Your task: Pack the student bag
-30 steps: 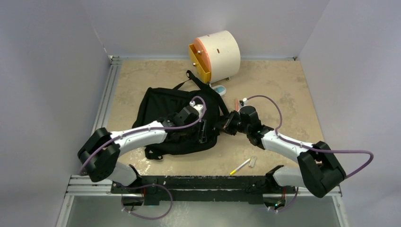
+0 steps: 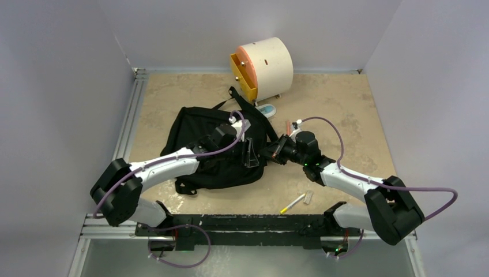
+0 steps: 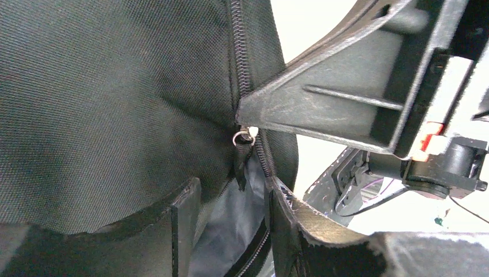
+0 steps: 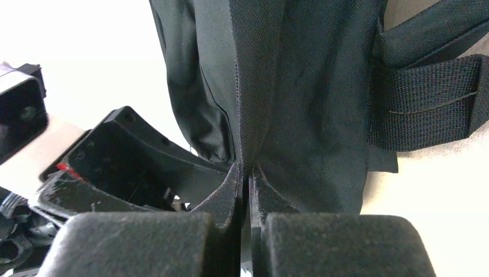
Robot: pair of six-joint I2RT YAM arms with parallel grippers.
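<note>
The black bag [image 2: 199, 124] lies on the left half of the table. Along its right side runs a zipper [image 3: 239, 52], and a small ring with a dark pull tab [image 3: 241, 167] hangs from it. My left gripper is open over this side; the pull tab appears between and just beyond its fingertips, apparently not gripped. Thin bag fabric [image 4: 256, 81] runs down into my right gripper, which is shut on that edge. One finger of the right gripper comes very close to the zipper ring in the left wrist view.
A cream drum-shaped cabinet [image 2: 271, 66] with a yellow drawer [image 2: 243, 78] pulled out stands at the back. By it lies a white-and-blue item [image 2: 266, 110]. A yellow-tipped marker [image 2: 292, 203] and a small pale block [image 2: 308, 197] lie at front right. Table space at far right is bare.
The left gripper has shifted away from the front edge and slightly right towards the right gripper. Right arm and bag are almost unmoved.
</note>
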